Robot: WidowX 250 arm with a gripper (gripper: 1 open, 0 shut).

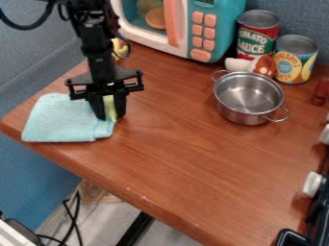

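Observation:
My black gripper (106,104) reaches down at the left of the wooden table, over the right end of a folded light blue cloth (61,120). A yellow-green item (112,112) shows between and below the fingers; whether the fingers are shut on it I cannot tell. A steel pot (248,101) with two handles stands to the right.
A toy microwave (187,24), two cans (257,34) and small items stand at the back, a yellow object behind my arm. A black appliance with white knobs (310,192) lines the right edge. The table (193,173) is clear at centre and front.

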